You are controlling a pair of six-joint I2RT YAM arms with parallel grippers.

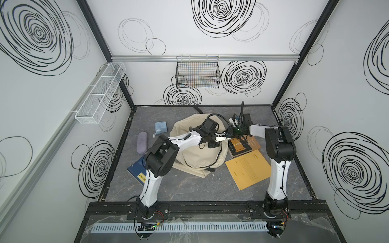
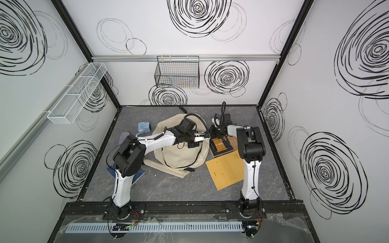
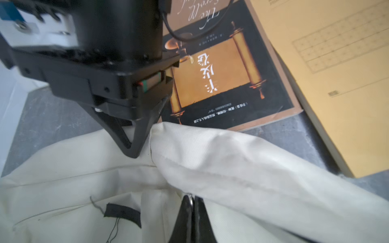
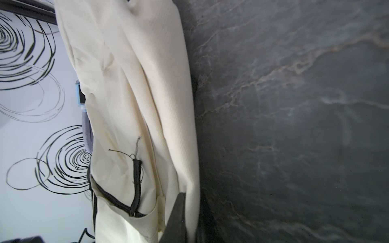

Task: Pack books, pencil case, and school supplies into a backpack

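The cream backpack point(image 1: 198, 156) lies at the table's centre. My right gripper is shut on its fabric rim, one finger point(image 4: 176, 218) on the inner side. In the left wrist view my left gripper is shut, its tips against the cream fabric; no thickness shows between them. Right of the bag lie a dark book with a scroll picture point(image 3: 210, 77) and a yellow notebook point(image 1: 249, 170). On the left are a grey-purple pencil case point(image 1: 142, 142), a light blue item point(image 1: 160, 126) and a blue book point(image 1: 137, 169), partly hidden by my left arm.
A black wire basket point(image 1: 197, 73) hangs on the back wall, and a white one point(image 1: 99, 95) on the left wall. Bare table point(image 1: 194, 188) shows in front of the bag. Both arms come close together at the bag's right rim.
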